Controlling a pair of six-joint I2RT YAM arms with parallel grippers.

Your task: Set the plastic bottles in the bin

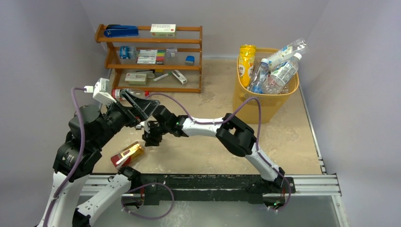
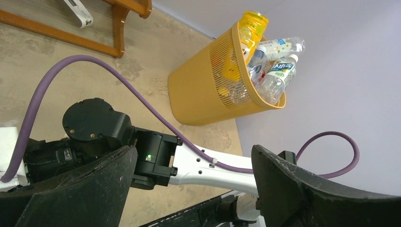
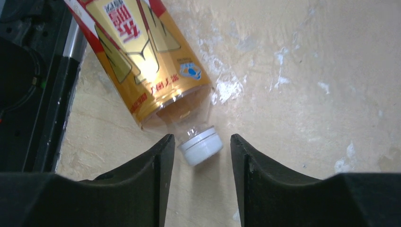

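A bottle with an orange and red label point(image 1: 126, 156) lies on the tabletop at the front left; in the right wrist view its white cap point(image 3: 201, 147) sits between the fingertips of my open right gripper, low over the table. My left gripper point(image 1: 144, 108) is raised above the left middle, open with nothing between its fingers. A red-labelled clear bottle point(image 1: 124, 93) lies behind it, partly hidden. The yellow bin point(image 1: 257, 108) at the right holds several plastic bottles point(image 1: 279, 75) and a tall yellow container point(image 1: 246, 66).
A wooden rack point(image 1: 200, 71) with boxes, pens and small items stands at the back left. Purple cables hang over both arms. The right arm stretches across the middle of the table; floor between it and the bin's front is mostly clear.
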